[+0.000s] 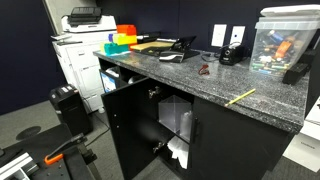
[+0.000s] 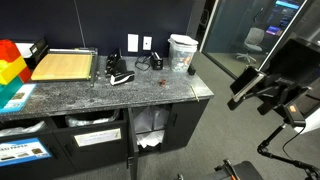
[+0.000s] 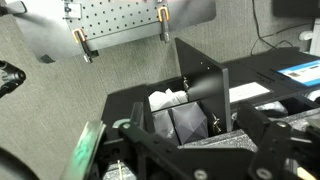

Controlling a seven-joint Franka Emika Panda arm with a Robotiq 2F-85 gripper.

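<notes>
In the wrist view my gripper is open, its black fingers wide apart along the bottom edge. Nothing is held between them. Below it in that view lies the counter, with a cabinet door swung out from the front. The same black door stands open in exterior view 1. Inside the cabinet are a clear bin and some white crumpled material beneath it. A dark arm reaches in at the right of exterior view 2, clear of the counter.
On the speckled countertop are a yellow pencil-like stick, red-handled scissors or glasses, a lidded clear tub, a wooden board and colored blocks. Floor in front of the cabinet is mostly free.
</notes>
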